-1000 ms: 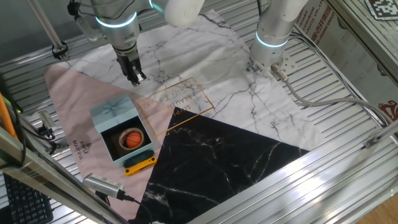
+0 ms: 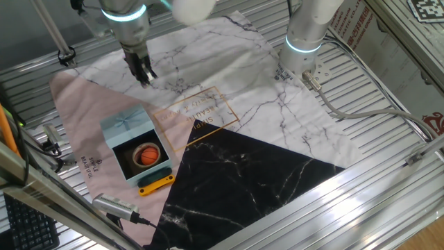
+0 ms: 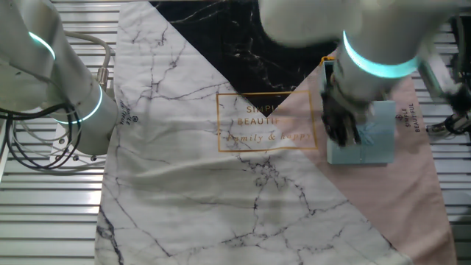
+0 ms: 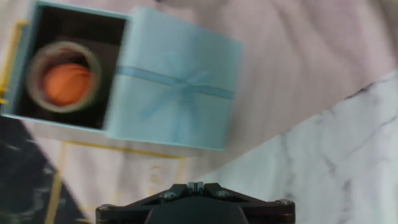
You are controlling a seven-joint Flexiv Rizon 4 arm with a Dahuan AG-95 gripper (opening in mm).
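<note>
A light blue gift box [image 2: 127,158] lies on the pink part of the cloth, its dark inside showing. Its bow-topped lid [image 4: 177,84] is swung back beside the opening. Inside the box sits a tape roll [image 4: 35,93], and a small orange ball [image 4: 67,84] rests within the roll's ring. Against the box's outer side is a yellow-and-black tool [image 2: 157,185]. Above the cloth, on the lid's side of the box and apart from it, hangs my gripper; its fingertips meet with nothing visible between them. In exterior view 2 the arm covers part of the box.
The marble-print cloth [image 2: 229,62] is bare across its white and black parts. The arm's base [image 2: 300,59] stands at the cloth's edge. A grey device with a cable [image 2: 116,207] sits near the pink corner, and a keyboard [image 2: 29,221] lies beyond it.
Over the last second my gripper has moved slightly up and left in exterior view 1. The box, roll, ball and yellow tool have stayed put.
</note>
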